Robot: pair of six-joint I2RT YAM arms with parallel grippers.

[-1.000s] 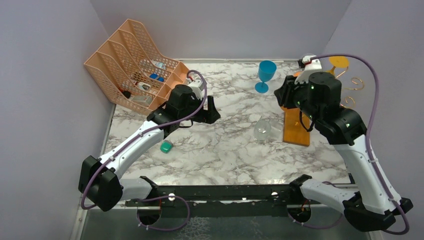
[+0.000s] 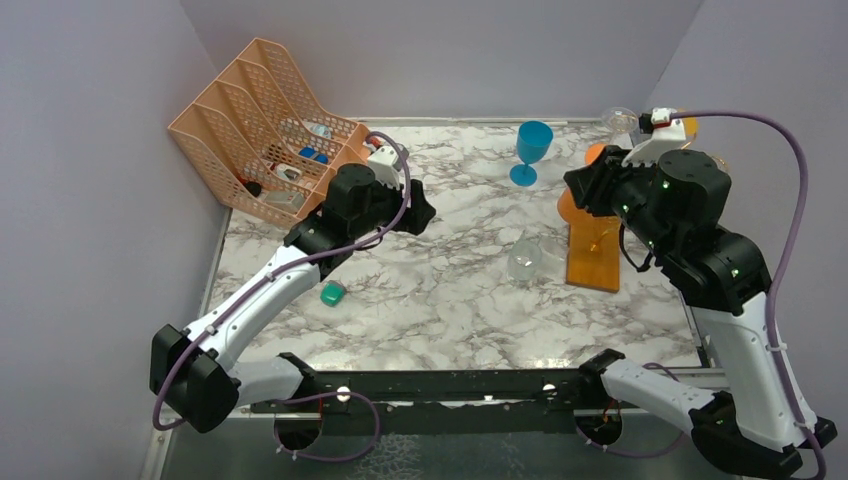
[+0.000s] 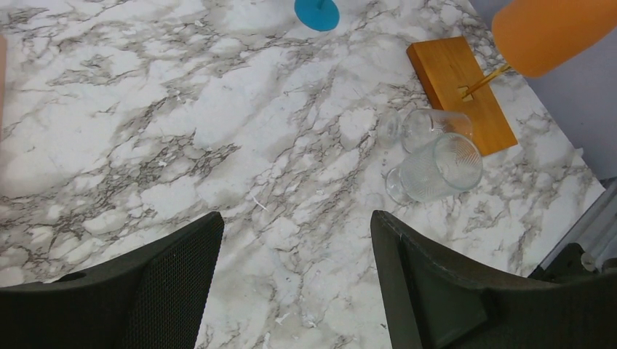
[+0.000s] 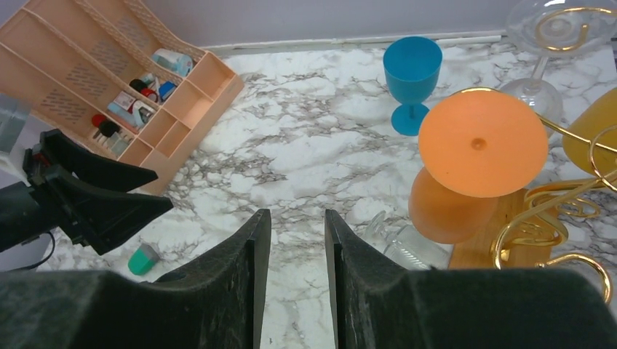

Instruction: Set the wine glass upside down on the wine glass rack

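A blue wine glass (image 2: pixel 532 143) stands upright at the back of the table. The gold wire rack on its wooden base (image 2: pixel 590 262) is at right, holding an orange glass (image 4: pixel 482 149) upside down, with a yellow glass (image 4: pixel 589 129) and a clear one (image 4: pixel 538 94) behind. Left of the base, one clear glass stands upright and another lies on its side. My left gripper is open over bare table near the organiser, nothing between its fingers. My right gripper hovers high beside the rack, its fingers somewhat apart and empty.
A peach organiser (image 2: pixel 250 130) with small items fills the back left. A green object (image 2: pixel 332 293) lies at front left. The middle of the table is clear. Walls enclose the sides and back.
My right arm has moved to the right over the rack. My left arm has shifted slightly, lately toward the left. The glasses have not moved.
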